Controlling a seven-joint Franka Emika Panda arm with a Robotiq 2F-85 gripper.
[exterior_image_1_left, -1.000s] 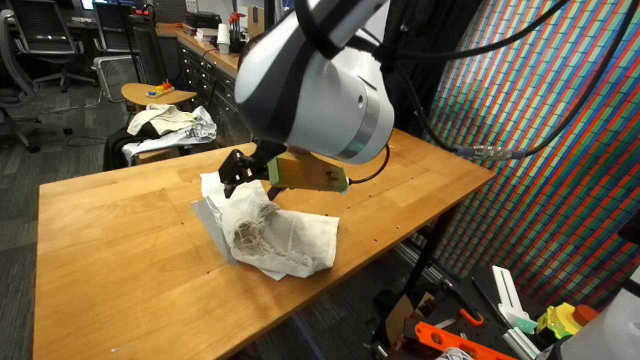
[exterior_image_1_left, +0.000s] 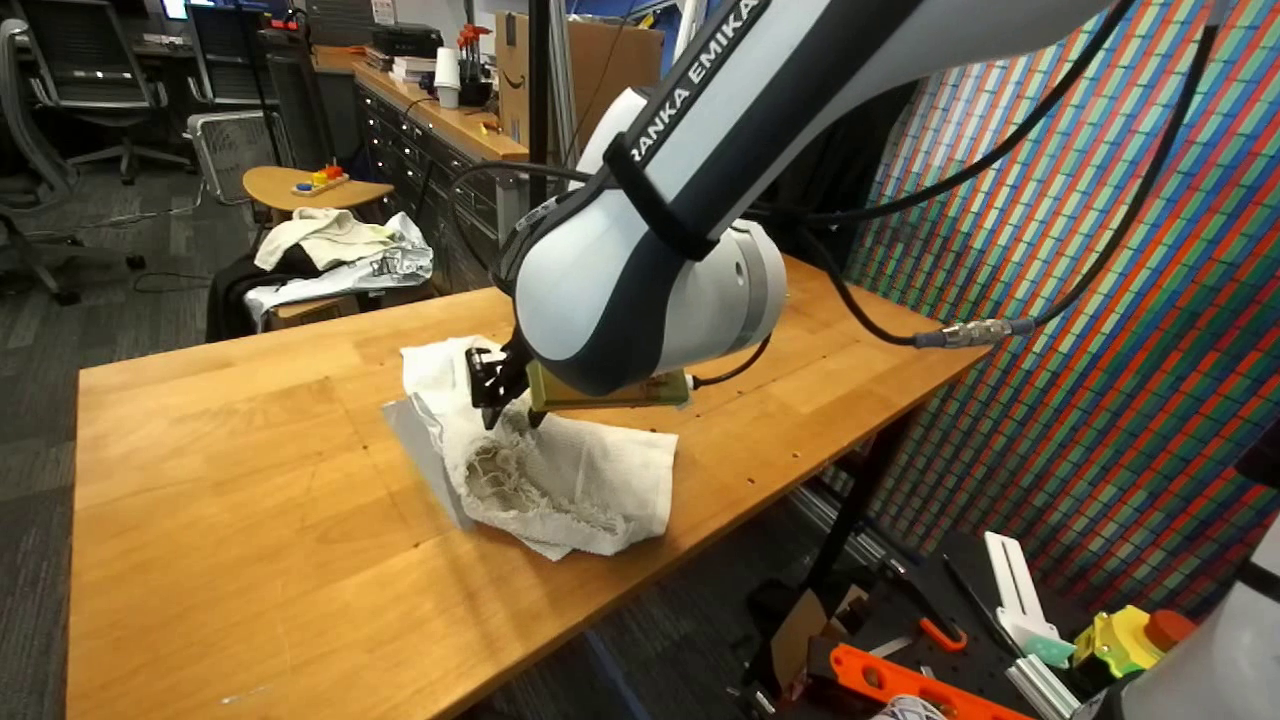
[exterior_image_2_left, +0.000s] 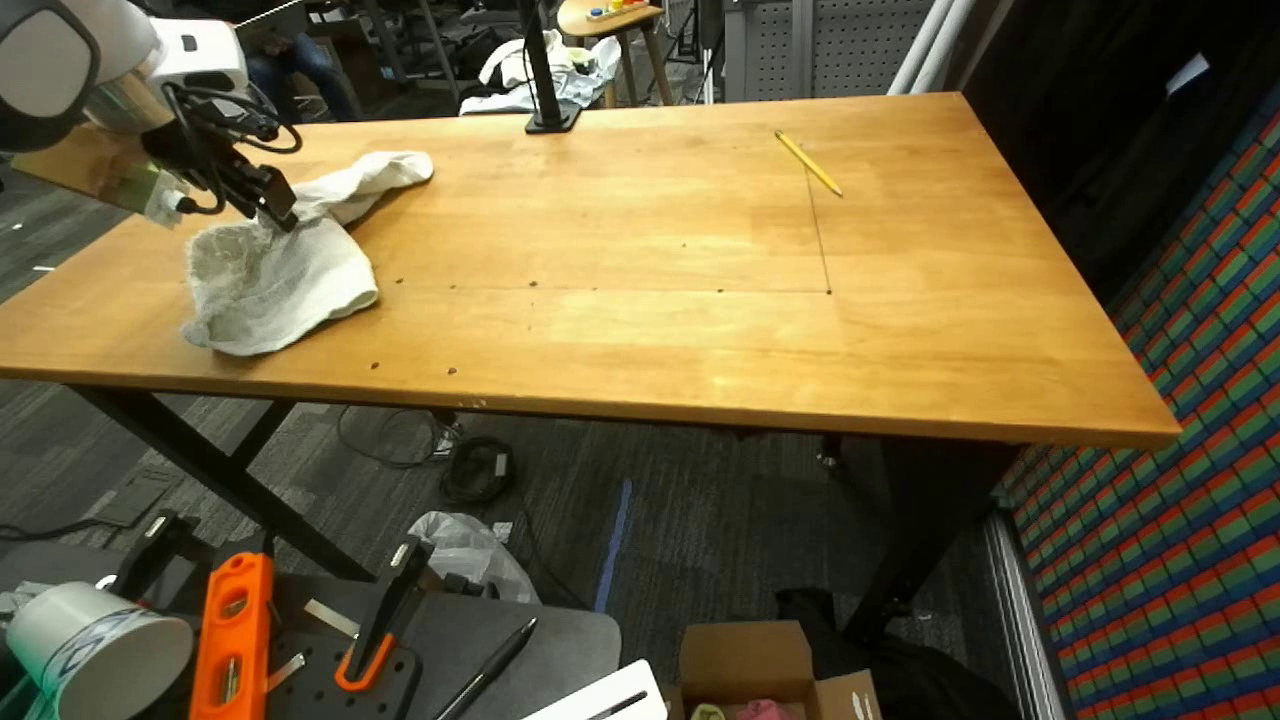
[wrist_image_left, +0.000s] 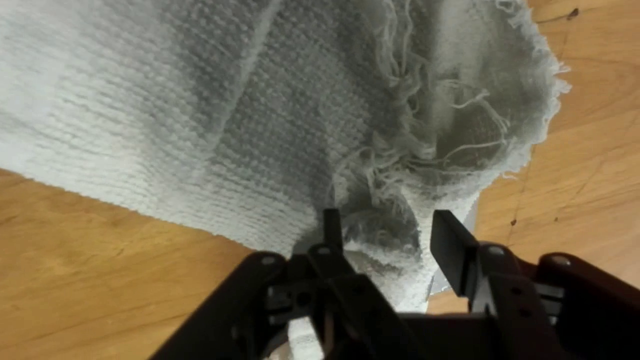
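Observation:
A crumpled white cloth (exterior_image_1_left: 606, 462) with frayed edges lies on the wooden table, bunched into a raised fold in its middle. Under its left side a flat grey piece (exterior_image_1_left: 428, 456) sticks out. My gripper (exterior_image_1_left: 513, 420) is down at the bunched fold. In the wrist view the fingers (wrist_image_left: 454, 249) stand apart, with a ridge of the cloth (wrist_image_left: 384, 237) showing in the gap; whether they touch it cannot be told. From the other side, the cloth (exterior_image_2_left: 282, 282) spreads beneath the gripper (exterior_image_2_left: 278, 218) at the table's left end.
A yellow pencil (exterior_image_2_left: 810, 164) lies far along the table, and a black post (exterior_image_2_left: 552, 114) stands at its back edge. Most of the tabletop (exterior_image_2_left: 672, 348) is bare. A side surface with tools, including an orange level (exterior_image_2_left: 233, 636), sits past the table's edge.
My gripper has come down and slightly to the right onto the bunched part of the cloth, and its fingers have drawn closer together. The cloth lies nearly as before.

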